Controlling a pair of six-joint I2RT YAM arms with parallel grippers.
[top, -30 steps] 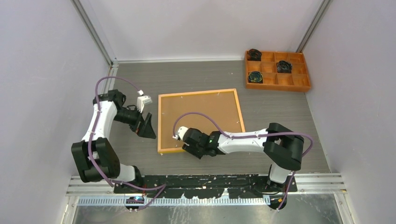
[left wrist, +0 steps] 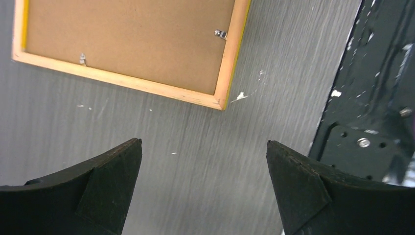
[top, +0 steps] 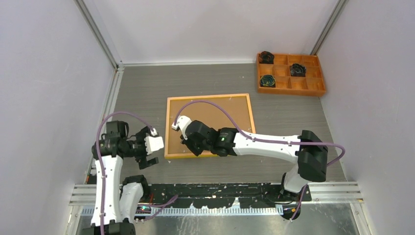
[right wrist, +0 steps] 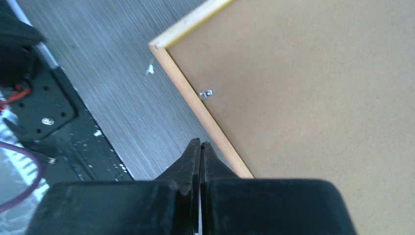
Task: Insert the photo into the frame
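Observation:
The picture frame (top: pixel 247 112) has a light wooden rim and a brown backing board and lies flat mid-table. In the right wrist view, my right gripper is shut with its tips pressed together and nothing between them; the frame's near edge (right wrist: pixel 210 122) runs past outside the fingers. Seen from above, that arm covers the frame's lower middle. My left gripper is open and empty, off the frame's near left corner (left wrist: pixel 220 100). Small metal clips (left wrist: pixel 221 34) sit along the rim's inner side. I cannot make out a separate photo.
An orange compartment box (top: pixel 289 91) with several dark coiled items stands at the back right. Grey table (top: pixel 147 88) lies bare left of and behind the frame. A black rail (top: pixel 215 190) borders the table's front.
My right gripper has gone from open astride the near edge to shut and empty, rising and shifting left. Its fingers missed the frame's wooden rim as they closed. The left gripper has turned and swung toward the front, still open. The frame barely differs.

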